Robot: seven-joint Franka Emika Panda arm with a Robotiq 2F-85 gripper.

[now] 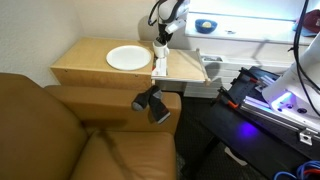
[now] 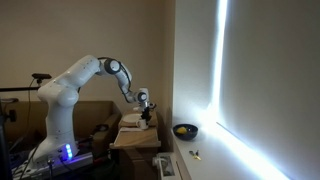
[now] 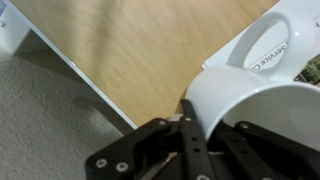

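Observation:
A white mug (image 3: 255, 100) fills the right of the wrist view, its handle (image 3: 291, 45) toward the upper right. My gripper is shut on the mug's near wall, with the rim between its fingers. From the first exterior view, the mug (image 1: 160, 48) appears small at the back of the wooden surface, below the gripper (image 1: 163, 41). Whether its base touches the surface cannot be told. The second exterior view shows the arm reaching down to the wooden cabinet, the mug there hard to make out.
On the wooden top (image 1: 85, 60) a white plate (image 1: 129, 57) lies left of the mug. A white printed paper (image 1: 160, 68) is in front of it. Dark cloth items (image 1: 151, 103) hang over the brown sofa (image 1: 90, 130). A dark bowl (image 2: 185, 131) sits on the windowsill.

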